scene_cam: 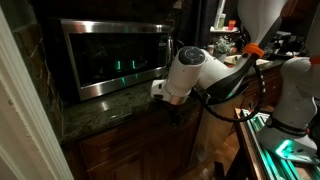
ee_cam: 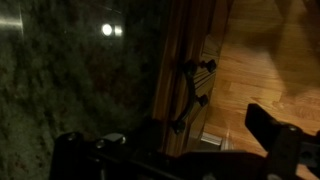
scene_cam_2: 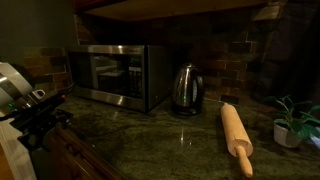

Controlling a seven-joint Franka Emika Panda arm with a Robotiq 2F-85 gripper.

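My gripper is open, its dark fingers far apart at the bottom of the wrist view. Nothing is held between them. Below it run the dark green stone counter's edge and the wooden cabinet front (ee_cam: 210, 60). A black part, perhaps a handle (ee_cam: 193, 92), juts out from that front. In exterior view 1 the gripper (scene_cam: 170, 108) hangs by the counter's front edge, small and dark against the cabinets. At the far left of exterior view 2, the gripper (scene_cam_2: 42, 132) shows in front of the counter, away from the things on it.
A microwave (scene_cam_2: 115, 75) stands on the counter (scene_cam_2: 140, 135), with a kettle (scene_cam_2: 187, 90), a wooden rolling pin (scene_cam_2: 236, 136) and a potted plant (scene_cam_2: 290, 130) to its right. Free counter lies before the microwave. Wooden floor (ee_cam: 270, 60) shows beyond the cabinets.
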